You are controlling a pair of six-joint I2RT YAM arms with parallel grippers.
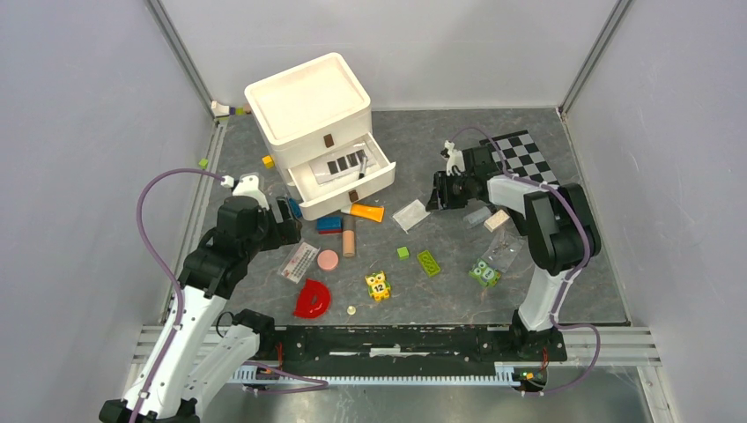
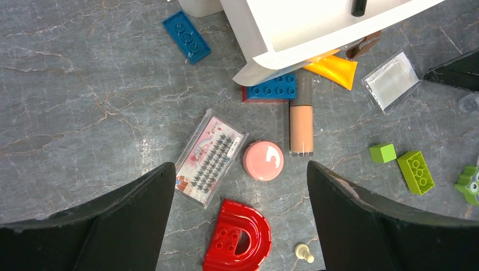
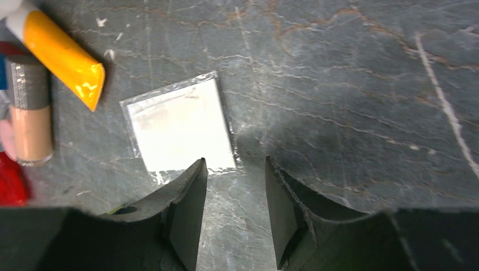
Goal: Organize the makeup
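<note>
A white cabinet [image 1: 308, 97] has its drawer [image 1: 374, 181] pulled out, with a palette and a dark tube [image 2: 358, 7] inside. Just right of the drawer, a flat clear packet [image 3: 181, 124] lies on the floor. My right gripper is open above and beside its near right corner, nothing between the fingers. Over the left side, my left gripper stands open and empty. Below it in the left wrist view are an eyelash pack [image 2: 209, 158] and a round pink compact [image 2: 263, 160]. A foundation bottle [image 2: 301, 127] and an orange tube [image 2: 336, 69] lie by the drawer front.
Toy pieces are scattered about: blue bricks [image 1: 329, 224], a red curved piece [image 1: 312, 300], a yellow figure [image 1: 378, 285], green bricks [image 1: 429, 263]. A checkered board [image 1: 527, 159] lies at back right. Bare floor [image 1: 423, 145] separates it from the cabinet.
</note>
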